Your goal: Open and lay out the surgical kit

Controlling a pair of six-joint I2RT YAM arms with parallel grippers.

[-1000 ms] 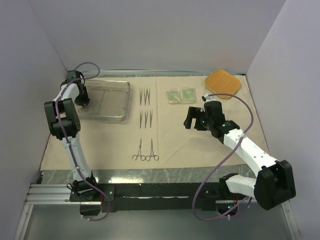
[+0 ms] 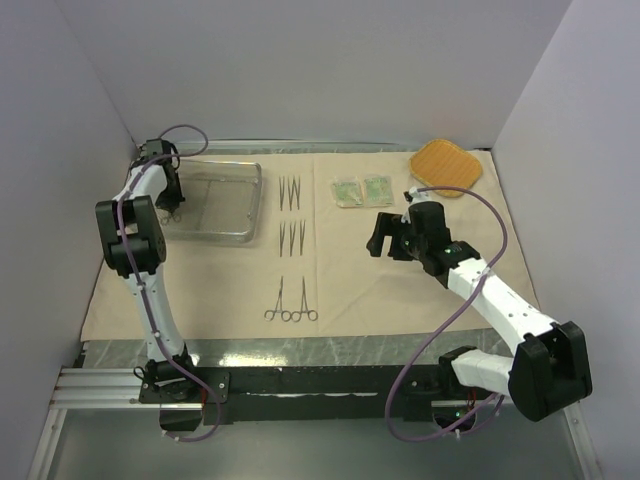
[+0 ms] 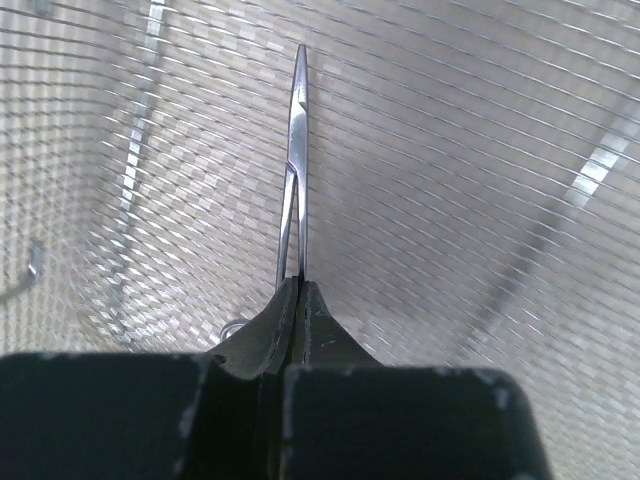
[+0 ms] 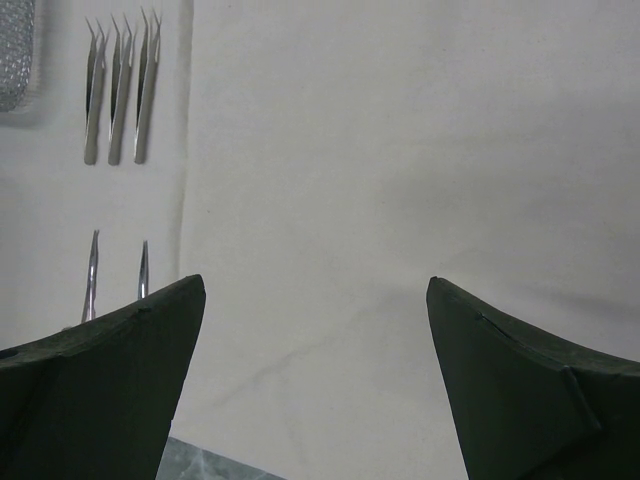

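In the left wrist view my left gripper is shut on one shank of a slim steel ring-handled clamp (image 3: 298,130). The clamp's tip points away from me, above or on the mesh floor of the wire tray (image 2: 252,205); its rings are mostly hidden behind the fingers. On the cloth, two similar clamps (image 2: 304,300) lie side by side, with two rows of tweezers (image 2: 290,195) farther back. My right gripper stands open over bare cloth, nothing between its fingers.
Two green-white packets (image 2: 378,190) lie at the back centre, and an orange-tan oval pad (image 2: 445,167) sits at the back right. The tray's walls surround my left gripper. Cloth (image 2: 350,290) at the right front is clear.
The mesh now looks blurred and the left arm has shifted slightly right.
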